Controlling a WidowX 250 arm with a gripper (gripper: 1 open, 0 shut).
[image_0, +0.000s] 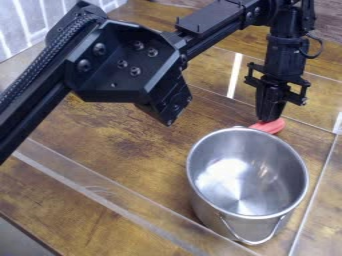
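My gripper points down at the upper right, its narrow black fingertips held together just over a flat red object on the wooden table. Whether anything is between the tips is too small to tell. A steel pot with a wire handle stands in front of the red object, at the lower right, and partly hides it. The pot looks empty.
The wooden table is clear to the left of the pot and marked with pale tape strips. My black arm spans the top left. A striped light surface lies in the top left corner.
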